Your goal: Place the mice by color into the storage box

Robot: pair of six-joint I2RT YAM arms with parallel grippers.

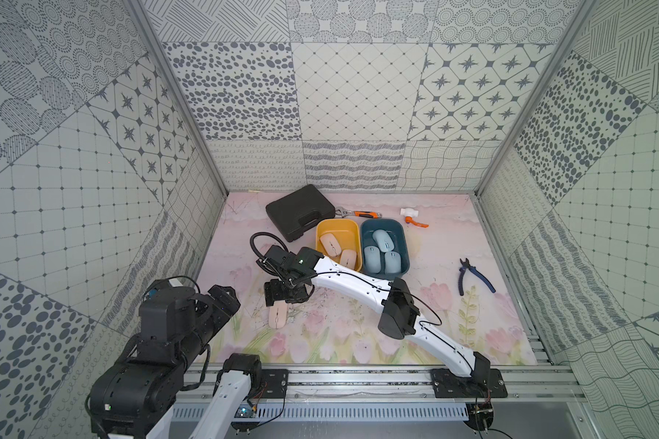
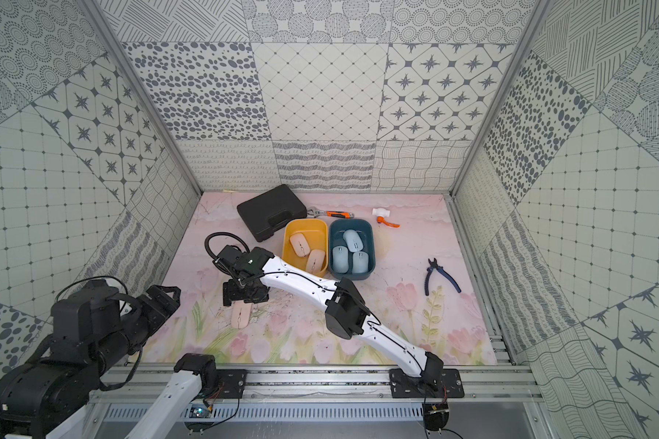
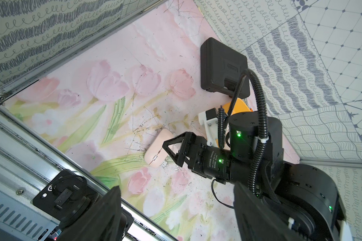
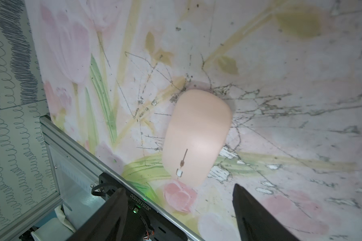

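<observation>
One pink mouse (image 4: pixel 199 136) lies on the floral mat, in front of and below my right gripper, whose fingers stand apart with nothing between them. In the top left view the gripper covers the far end of that mouse (image 1: pixel 277 316). Two pink mice (image 1: pixel 331 243) rest in the yellow bin (image 1: pixel 319 257). The blue bin (image 1: pixel 404 252) beside it holds three light blue mice (image 1: pixel 383 240). At the left, off the mat's edge, is my left gripper (image 1: pixel 229 300); its fingers (image 3: pixel 108 212) are wide open and empty in the left wrist view.
A black case (image 1: pixel 300 212) lies behind the bins' left side, with an orange-handled wrench (image 1: pixel 366 214) and a hammer (image 1: pixel 413 218) along the back. Pliers (image 1: pixel 476 276) lie at the right. The mat's front right is mostly clear.
</observation>
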